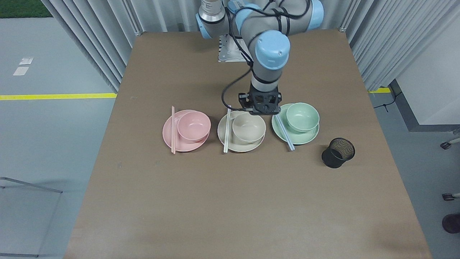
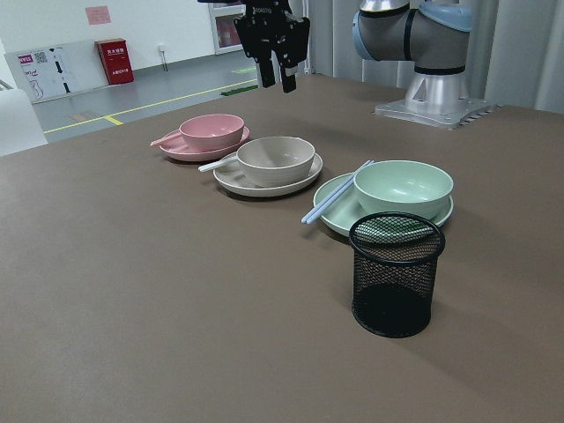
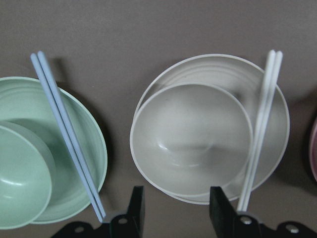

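Note:
Three place settings stand in a row: pink bowl (image 1: pixel 194 126) with pink chopsticks, cream bowl (image 1: pixel 248 127) with white chopsticks (image 3: pixel 260 131), green bowl (image 1: pixel 302 116) with light blue chopsticks (image 3: pixel 69 135), each on a matching plate. My gripper hangs above the cream and green settings, fingers apart, nothing between them. In the left view its fingers point down, clear of the dishes.
A black mesh cup (image 2: pixel 393 282) stands on the table (image 1: pixel 241 203) to the right of the green setting. The front of the table is bare; the robot base stands at the back.

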